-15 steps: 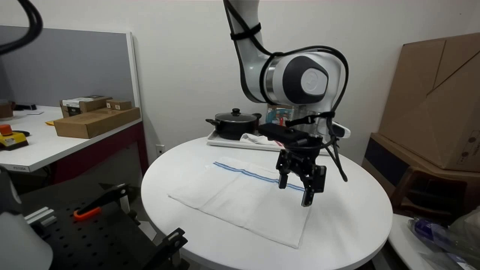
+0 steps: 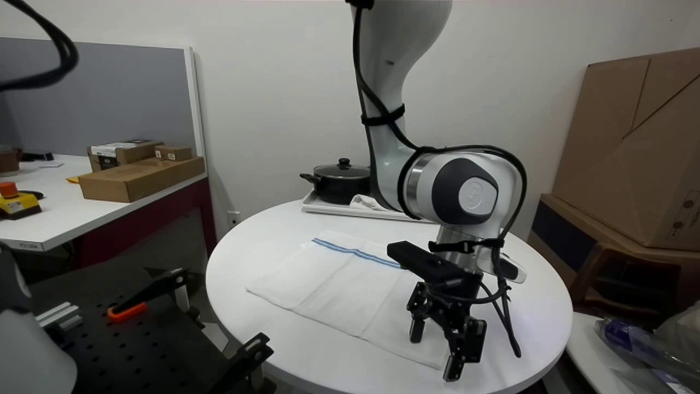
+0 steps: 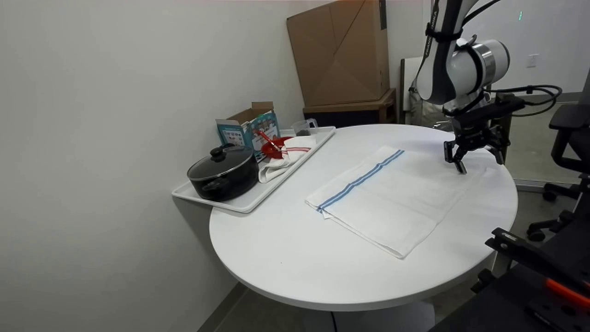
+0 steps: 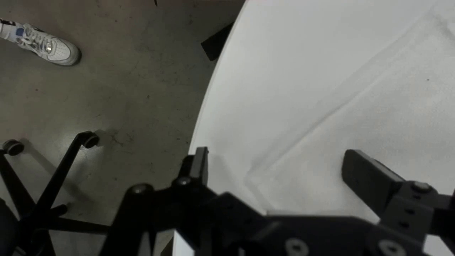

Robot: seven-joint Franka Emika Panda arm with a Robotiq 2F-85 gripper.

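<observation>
A white towel (image 2: 341, 289) with blue stripes lies spread nearly flat on the round white table (image 3: 265, 249). My gripper (image 2: 434, 354) is low over the towel's near right corner, its fingers wide apart. In the wrist view, that towel corner (image 4: 273, 183) shows in the gap between the fingers. One finger (image 4: 358, 175) is over the cloth; the other is beyond the corner, near the table's edge. Nothing is gripped. Whether the fingertips touch the surface, I cannot tell.
At the back, a white tray (image 3: 251, 204) holds a black lidded pot (image 3: 224, 177), a red bowl (image 3: 274, 148), a folded cloth (image 3: 285, 160) and an opened box (image 3: 246, 130). The tabletop around the towel is bare. A chair base (image 4: 55, 183) stands on the floor beyond the edge.
My gripper has come down and toward the near right side of the table, from above the towel's right part to its near right corner. It was open earlier as well.
</observation>
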